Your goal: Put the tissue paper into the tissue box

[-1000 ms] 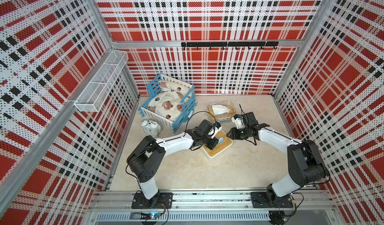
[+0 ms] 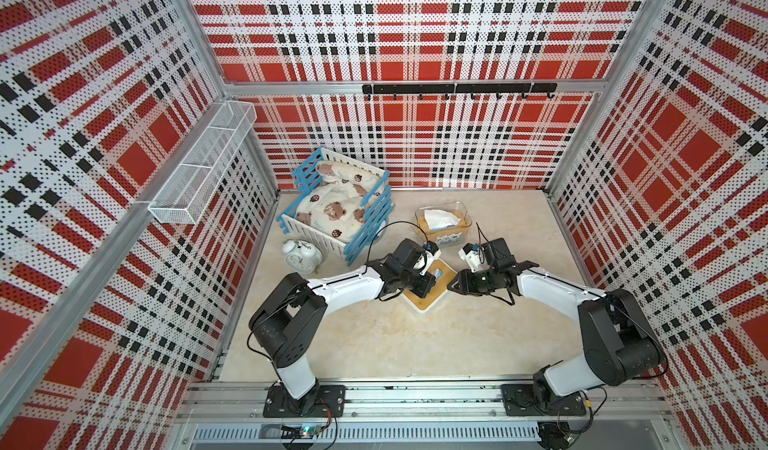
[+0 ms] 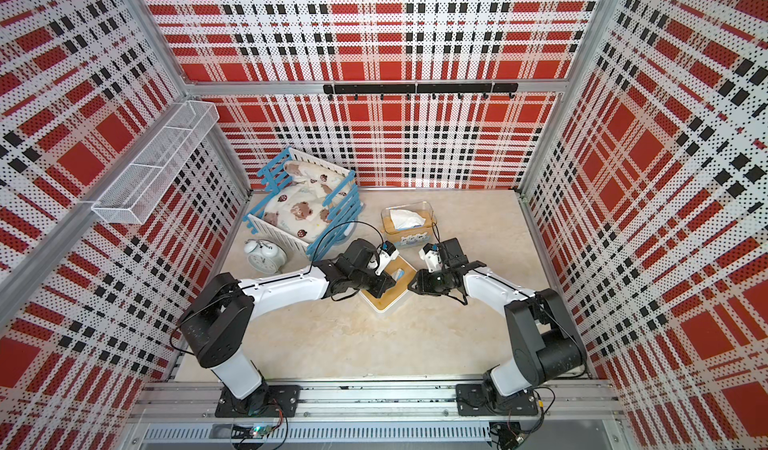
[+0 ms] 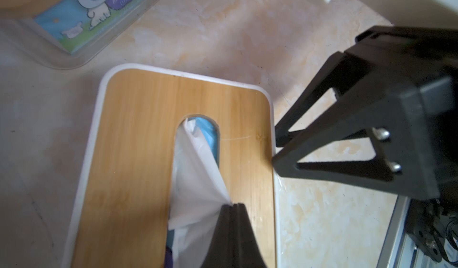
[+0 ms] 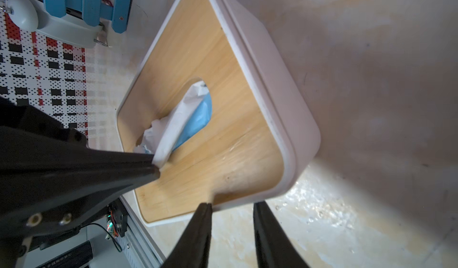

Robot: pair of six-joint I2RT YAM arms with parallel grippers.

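Note:
The tissue box has a white body and a wooden lid (image 4: 138,125) with an oval slot. White tissue paper (image 4: 195,187) sits in that slot, over something blue. One fold of the tissue rises out to the tips of my left gripper, which is shut on it; the right wrist view shows the white strip (image 5: 179,120) running to that fingertip (image 5: 152,170). My right gripper is at the box's edge opposite, its two fingers slightly apart with the rim showing across the gap. Whether it grips the rim is unclear.
Behind stands a clear tissue container (image 2: 444,221) with a white tissue on top. A blue-and-white crib (image 2: 336,201) fills the back left, with a white alarm clock (image 2: 301,255) in front. The front and right of the tabletop are clear.
The tissue box has shifted slightly left. My right gripper came forward and left against the box's edge. My left gripper has barely moved.

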